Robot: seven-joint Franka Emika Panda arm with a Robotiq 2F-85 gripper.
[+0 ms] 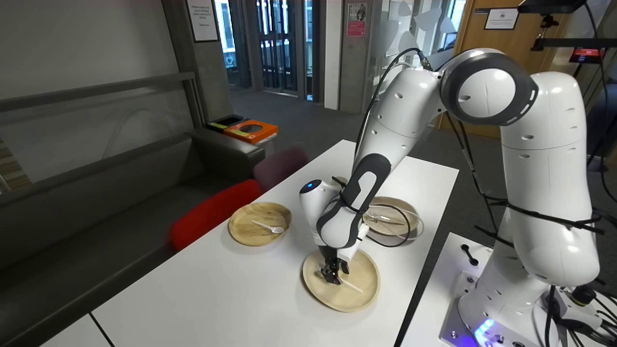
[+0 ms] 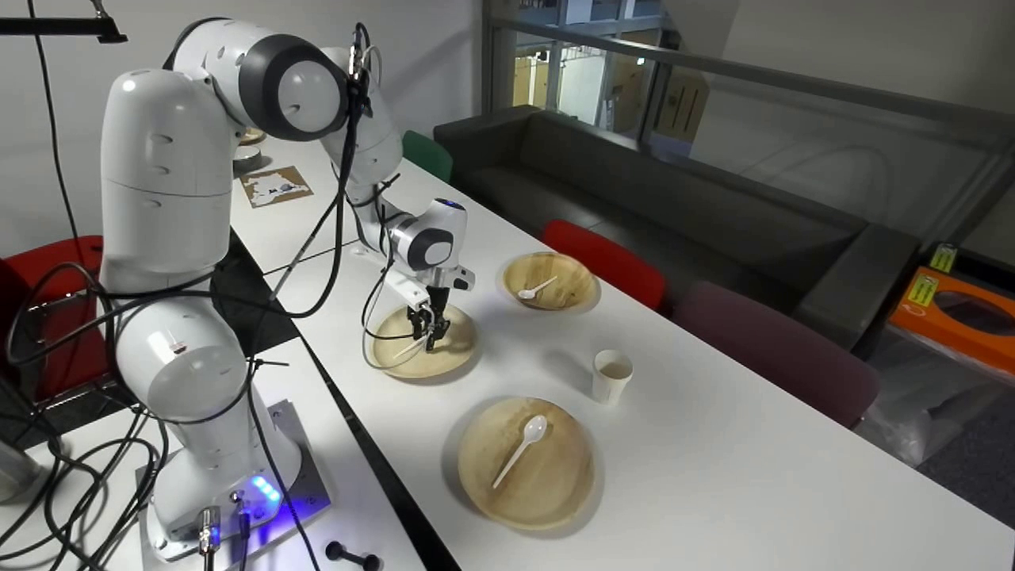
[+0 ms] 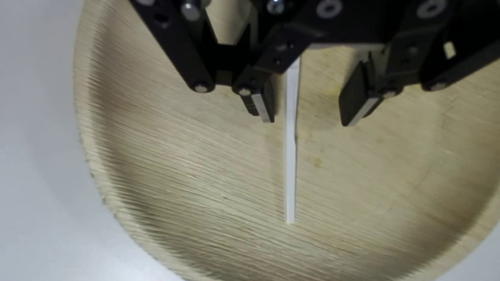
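Note:
A white plastic spoon (image 3: 290, 154) lies on a round wooden plate (image 1: 364, 263), its handle pointing down in the wrist view. My gripper is low over this plate, its fingers apart on either side of the handle. The left finger (image 3: 262, 105) is nearer the handle than the right one, with a visible gap on each side. The spoon's bowl is hidden behind the gripper. In exterior view 2 the gripper (image 2: 430, 341) covers part of the same plate (image 2: 457, 357).
Another plate (image 2: 557, 500) carries a white spoon (image 2: 515, 455), and a further plate (image 2: 578, 296) holds a third spoon (image 2: 537, 289). A white cup (image 2: 610, 376) stands upright between these plates. The table's near left part (image 1: 191, 300) is clear in exterior view 1.

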